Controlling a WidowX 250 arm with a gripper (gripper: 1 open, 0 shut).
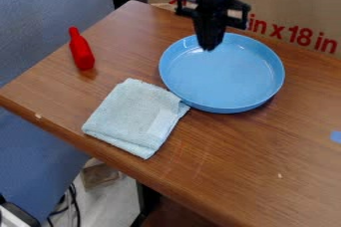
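A light blue plate (221,77) lies on the wooden table. The dark gripper (209,34) hangs over the plate's back edge, pointing down; whether it is open or shut is unclear. A red bottle (82,50) lies at the left part of the table. A folded pale cloth (138,117) lies in front of the plate, to its left.
The wooden table (260,171) is bare at the right and front, apart from a small blue patch at the right edge. Cardboard with red lettering stands behind. Cables hang below the table at lower left.
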